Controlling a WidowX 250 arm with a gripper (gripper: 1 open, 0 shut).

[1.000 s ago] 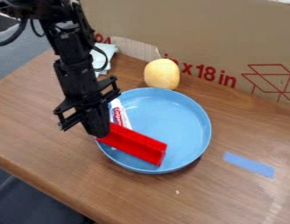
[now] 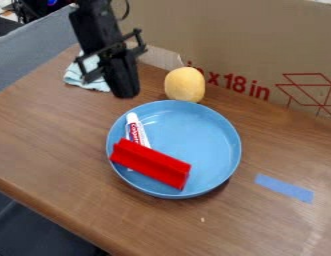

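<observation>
My black gripper (image 2: pixel 120 70) is raised above the table at the upper left, behind and left of the blue plate (image 2: pixel 205 130); whether the gripper is open or shut is unclear, and I see nothing held in it. On the plate lie a red bar-shaped object (image 2: pixel 150 163) and, behind it at the left, a white tube (image 2: pixel 136 128) with red lettering. A yellow rounded object (image 2: pixel 185 84) stands just behind the plate. A white-and-blue cloth (image 2: pixel 88 74) lies behind the gripper, partly hidden by it.
A cardboard box (image 2: pixel 261 40) backs the table. A blue tape strip (image 2: pixel 284 188) lies right of the plate. The wooden table (image 2: pixel 61 140) is clear at left and right; its front edge runs along the lower left.
My gripper has risen and moved back, away from the red object at the plate's left. The objects on the plate appear unchanged.
</observation>
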